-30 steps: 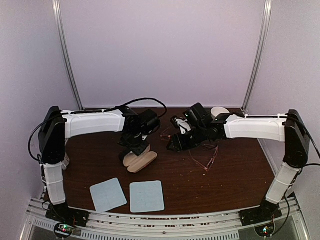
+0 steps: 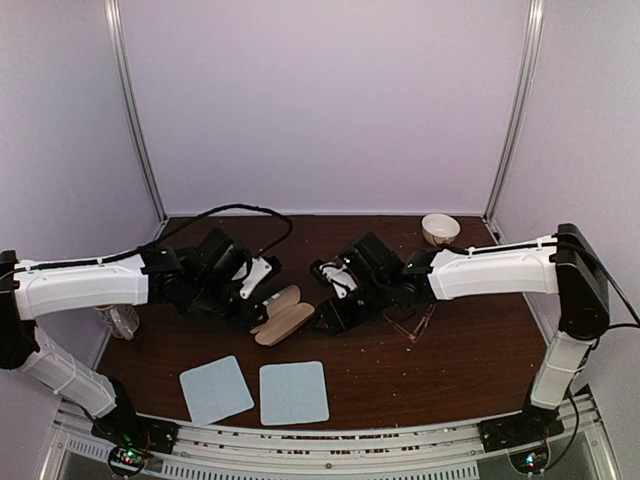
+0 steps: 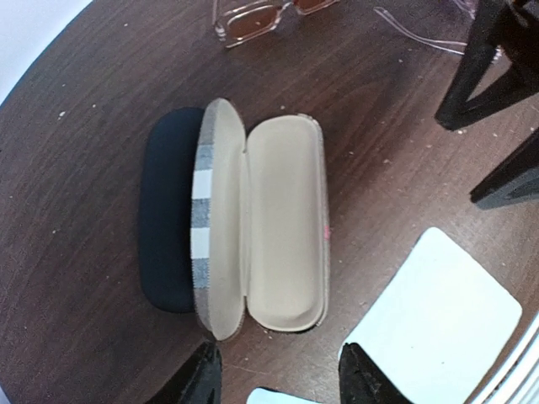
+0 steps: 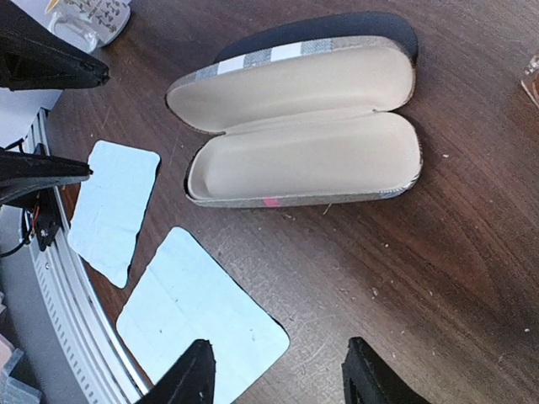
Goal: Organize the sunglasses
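Note:
An open glasses case with a cream lining and checked outside lies mid-table, hinge lid raised, with a dark case beside it. My left gripper is open to the left of the open case, nothing between its fingers. My right gripper hovers to the right of the case with its fingers apart and empty. Sunglasses lie farther back, with another thin-framed pair to the right, partly hidden by the right arm in the top view.
Two pale blue cloths lie along the front edge. A white bowl stands at the back right, a mug at the left. The front right of the table is clear.
My left arm has swung back to the left, away from above the case. My right gripper has moved left toward the open case.

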